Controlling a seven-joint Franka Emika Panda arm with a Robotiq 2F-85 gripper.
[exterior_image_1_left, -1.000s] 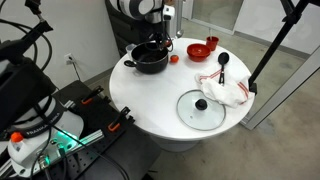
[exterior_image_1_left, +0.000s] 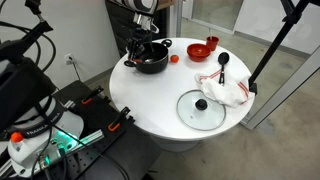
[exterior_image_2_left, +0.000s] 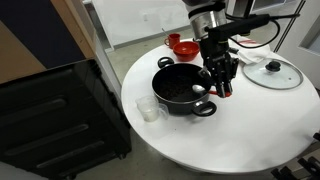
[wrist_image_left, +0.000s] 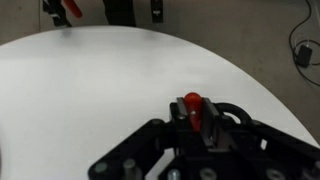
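Note:
My gripper (exterior_image_2_left: 222, 84) is shut on a red-handled utensil (exterior_image_2_left: 224, 91) at the near rim of the black pot (exterior_image_2_left: 172, 84). In exterior view 2 a pale, spoon-like head (exterior_image_2_left: 198, 89) shows over the pot's inside and seems to belong to that red handle. The wrist view shows the red end of the utensil (wrist_image_left: 193, 101) between my fingers, with the pot's handle (wrist_image_left: 236, 110) close by. From exterior view 1 my gripper (exterior_image_1_left: 133, 50) is at the left side of the pot (exterior_image_1_left: 152, 63). Whether the utensil touches the pot is unclear.
A clear cup (exterior_image_2_left: 151, 107) stands beside the pot. Across the white table are a red bowl (exterior_image_1_left: 198, 51), a red cup (exterior_image_1_left: 212, 43), a round red item (exterior_image_1_left: 174, 58), a towel (exterior_image_1_left: 228, 88) with a black ladle (exterior_image_1_left: 223, 66), and a glass lid (exterior_image_1_left: 201, 117). The table's front middle is clear.
My gripper was behind and above the pot; now it is lower and farther left, at the pot's side. The pot and the other table items look unmoved.

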